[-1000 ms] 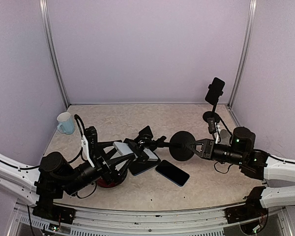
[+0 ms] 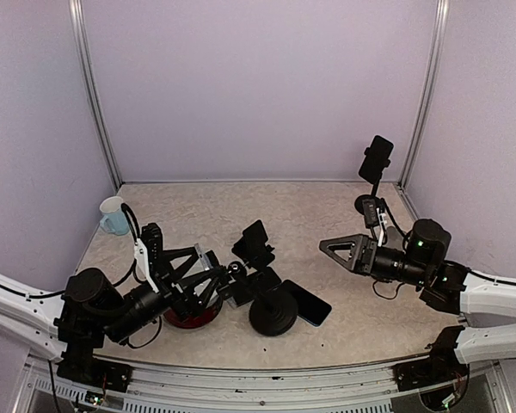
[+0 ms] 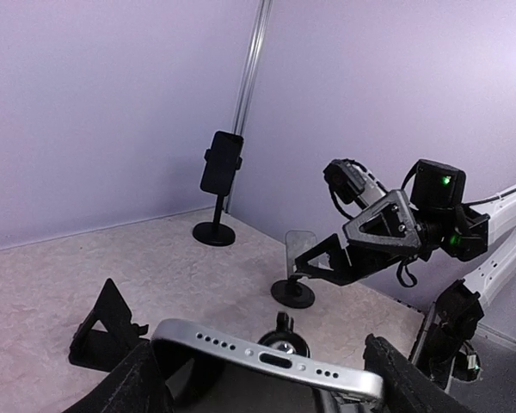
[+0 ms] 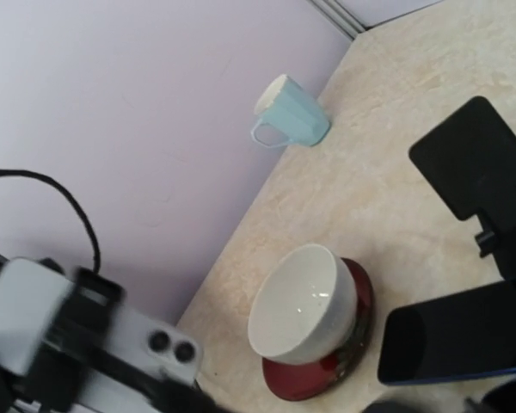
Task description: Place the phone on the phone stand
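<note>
In the top view a black phone stand [image 2: 273,314] hangs tilted above the table, its round base at front centre. A white phone [image 4: 133,344], blurred in the right wrist view, is in its black holder [image 4: 69,344] at my left gripper [image 2: 208,271]. Its silver edge [image 3: 271,361] spans between the left fingers; they grip it. My right gripper [image 2: 335,249] is open and empty, above the table, right of the stand. A dark phone [image 2: 308,303] lies flat beside the base.
A white bowl [image 4: 292,305] on a red dish [image 4: 292,383] is at front left, a blue mug [image 2: 114,221] at back left. A black folding holder [image 2: 251,245] sits behind the stand. Another stand with a phone [image 2: 376,159] is at back right; the middle back is clear.
The stand has swung from lying sideways, base toward my right gripper, to hanging base-down above the table. My right gripper has let go of the base and moved slightly left and up; the left has shifted slightly.
</note>
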